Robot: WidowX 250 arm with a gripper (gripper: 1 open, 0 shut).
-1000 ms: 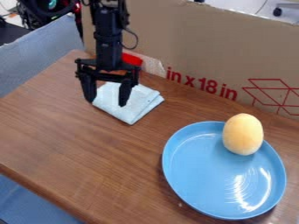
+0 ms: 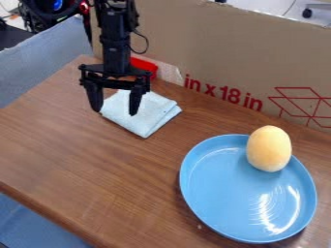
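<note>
My black gripper [image 2: 115, 97] hangs at the upper left over a folded white cloth [image 2: 150, 118] on the wooden table. Its fingers are spread apart, with nothing visible held between them. On the right a light blue plate [image 2: 230, 201] holds a yellow egg-shaped object [image 2: 269, 148] at its upper part. A red object [image 2: 145, 66] sits behind the gripper, partly hidden by it.
A cardboard box wall [image 2: 233, 48] with red print runs along the back of the table [image 2: 104, 179]. The front left of the table is bare. Blue-grey padding lies beyond its left edge.
Compared with one second ago, my gripper has shifted slightly to the left. The cloth, plate and yellow object are unchanged.
</note>
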